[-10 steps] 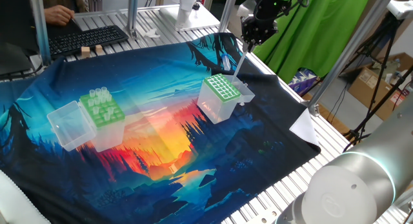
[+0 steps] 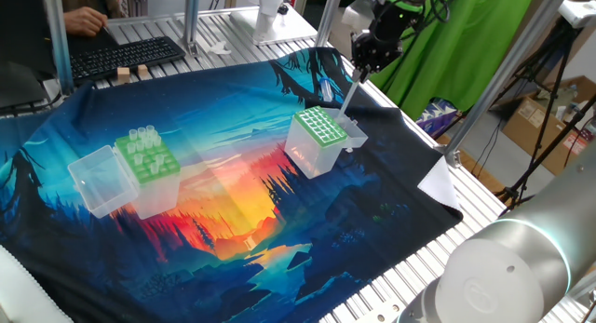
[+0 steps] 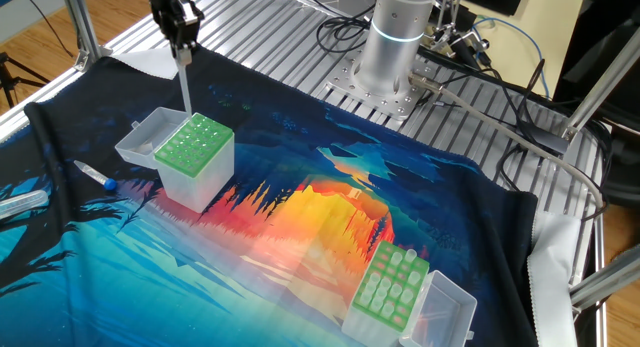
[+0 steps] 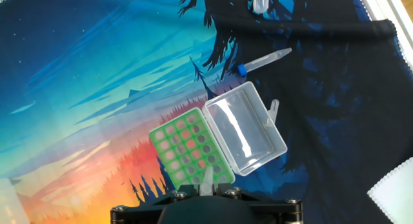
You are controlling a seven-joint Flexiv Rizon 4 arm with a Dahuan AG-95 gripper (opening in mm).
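Note:
My gripper is shut on a long translucent pipette tip, which hangs point down. In exterior view 2 the held tip ends close to the back edge of a green-topped tip box; whether it touches cannot be told. That box's grid shows no tips standing in its holes, and its clear lid lies folded open. Across the cloth, a second green-topped box holds several clear tips, its lid open too.
A blue-capped tube lies on the cloth beyond the empty-looking box, with another clear tube farther off. The patterned cloth is clear between the boxes. A keyboard and a person's hand are at the far edge.
My gripper and the tip it holds have shifted slightly to the right in exterior view 1, the wrist sinking a little. Both boxes have stayed where they were.

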